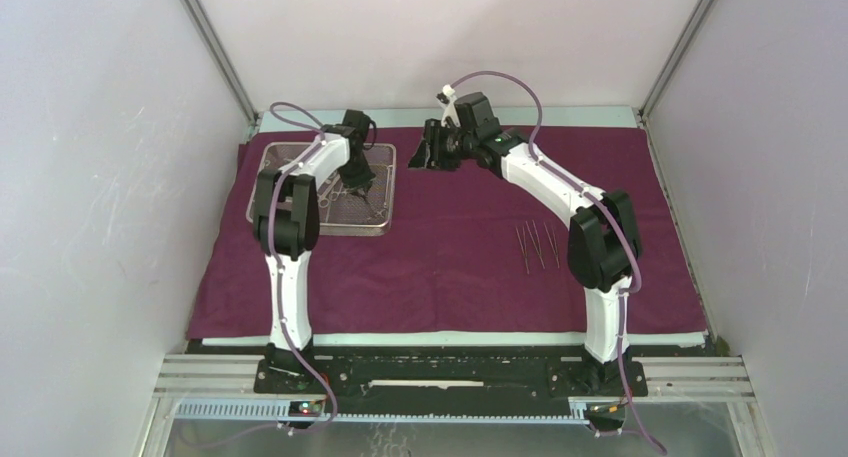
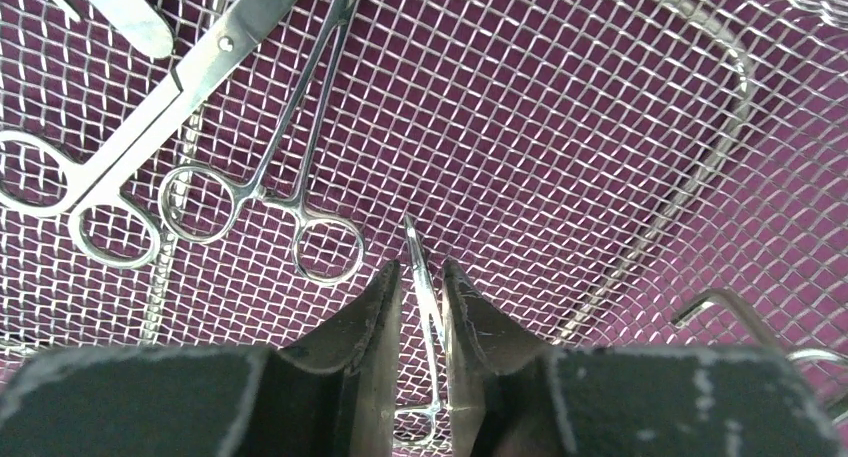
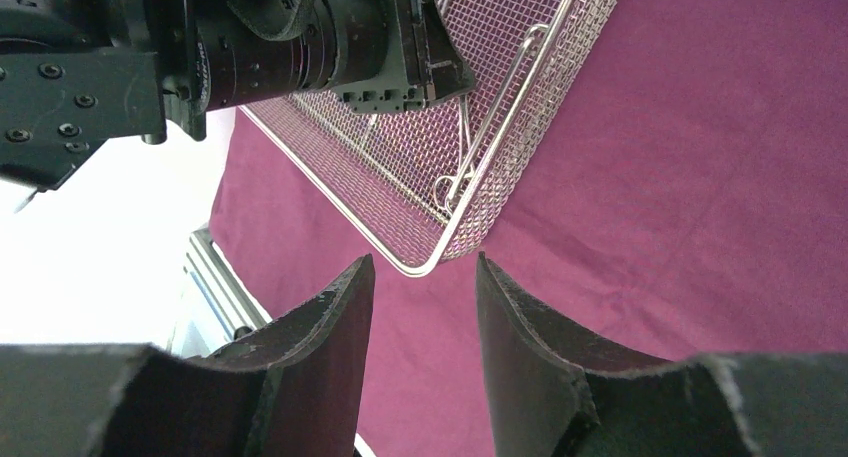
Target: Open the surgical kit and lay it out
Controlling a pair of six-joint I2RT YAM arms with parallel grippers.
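Note:
In the top view the wire mesh basket (image 1: 378, 229) stands at the left on the dark red cloth, with my left gripper (image 1: 357, 187) over its right half. The left wrist view shows this gripper open, its fingers either side of a slim ring-handled clamp (image 2: 420, 274) lying on the mesh. Large scissors (image 2: 150, 117) and another clamp (image 2: 318, 127) lie farther left in the basket. My right gripper is open and empty, just right of the basket (image 3: 425, 267). Several thin instruments (image 1: 538, 245) lie side by side on the cloth at right.
A bent metal handle (image 2: 735, 312) crosses the basket's right side. The left arm (image 3: 300, 52) reaches over the basket, near the right gripper. Bare cloth (image 1: 450, 267) fills the middle and front.

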